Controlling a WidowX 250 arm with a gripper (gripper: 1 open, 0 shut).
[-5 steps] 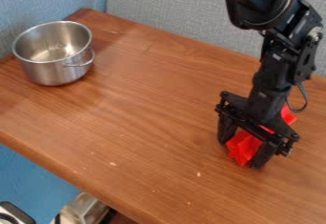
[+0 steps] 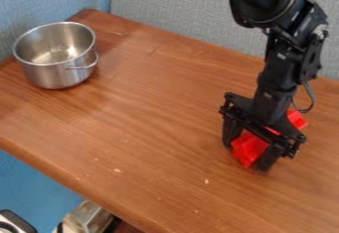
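Note:
My black gripper (image 2: 252,143) is low over the right part of the wooden table, its fingers down around a red object (image 2: 249,150). Whether the fingers are pressed shut on it is hard to tell, as the gripper hides much of it. More red (image 2: 296,119) shows just behind the gripper on the right; I cannot tell if it is the same object.
A steel pot (image 2: 56,70) with wire handles stands at the back left of the table (image 2: 133,128). The middle of the table is clear. Padded grey and blue walls border the back and left, and some metal items lie below the table's left edge.
The gripper and arm have shifted very slightly upward and to the left; the pot is unmoved.

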